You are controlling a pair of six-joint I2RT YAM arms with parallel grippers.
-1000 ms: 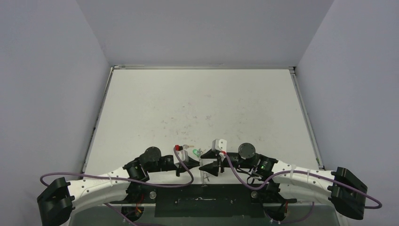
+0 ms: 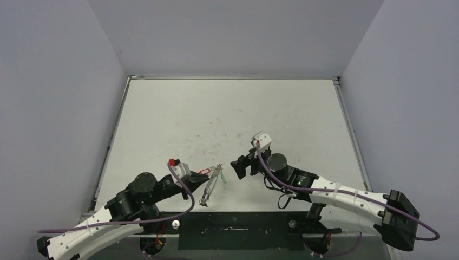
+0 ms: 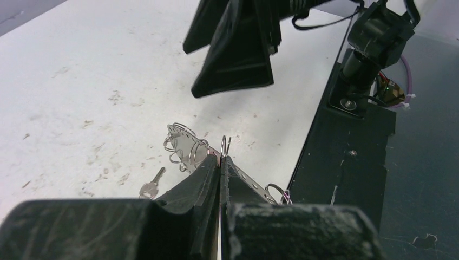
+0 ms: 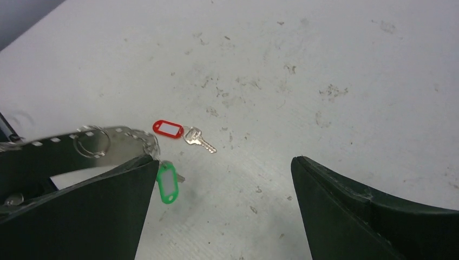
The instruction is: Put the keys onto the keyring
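The metal keyring (image 2: 211, 183), a curved perforated strip carrying several small wire rings, hangs aslant from my left gripper. That gripper is shut on one wire ring at the strip's edge. Free of the keyring, my right gripper stands wide open to its right, with nothing held between its fingers. Flat on the table lies a silver key (image 4: 200, 140) with a red tag (image 4: 168, 129). A green tag (image 4: 168, 187) shows beside the keyring's end in the right wrist view; what it is attached to is partly hidden.
The white table (image 2: 227, 108) is bare behind both arms apart from scuff marks. Along its front edge runs a black strip (image 2: 241, 230). The right gripper's dark fingers (image 3: 233, 70) loom close above the keyring in the left wrist view.
My left gripper has carried the keyring left and slightly back, turning it aslant. The right gripper has come away from the keyring, turned, and opened wider.
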